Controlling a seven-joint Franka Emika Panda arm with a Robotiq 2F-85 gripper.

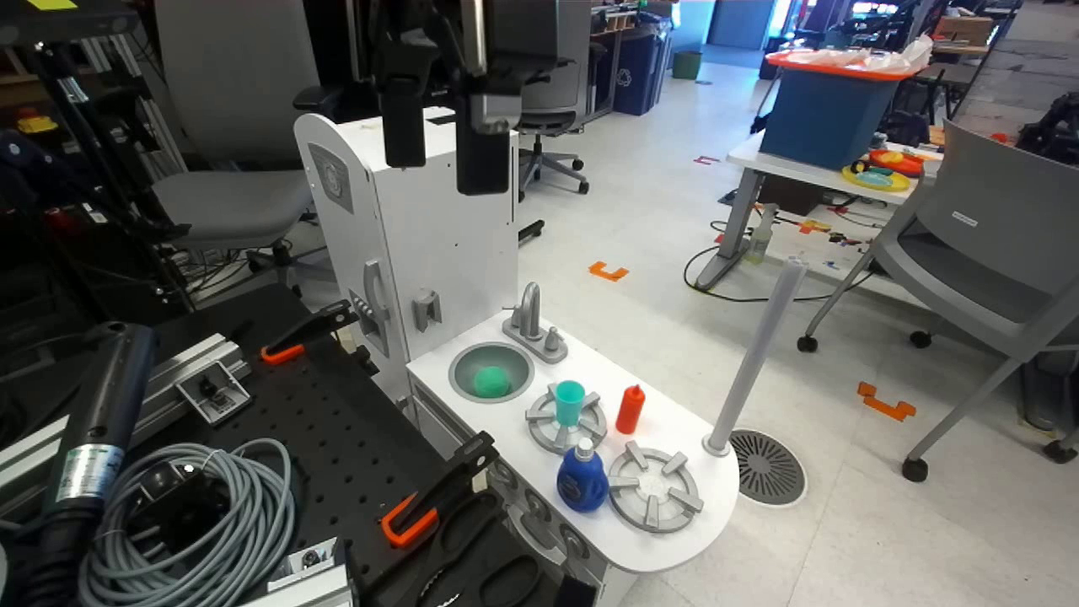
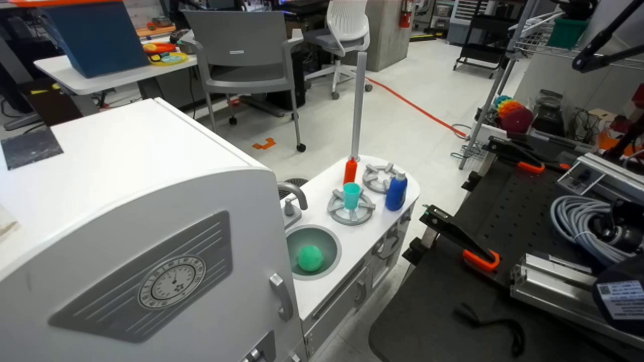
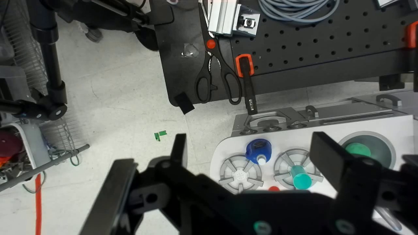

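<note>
High above the white toy kitchen counter (image 1: pixel 668 546) hangs my gripper (image 1: pixel 447 182), open, with nothing between its fingers. A green ball (image 2: pixel 310 258) rests inside the grey sink (image 2: pixel 333 265). On the burner (image 1: pixel 549 437) nearer the sink stands a teal cup (image 1: pixel 568 403), upright. Beside that cup is a red bottle (image 1: pixel 630 410), mostly hidden behind my gripper in the wrist view. A blue bottle (image 3: pixel 259 150) with a white cap stands by the other burner (image 3: pixel 241 174), close to the counter's edge.
The tall white toy fridge (image 1: pixel 455 243) rises beside the sink, and a grey post (image 1: pixel 759 354) stands at the counter's far end. A black pegboard table (image 3: pixel 297 51) holding clamps, scissors (image 3: pixel 219 70) and coiled cable (image 1: pixel 192 536) runs along the counter's front.
</note>
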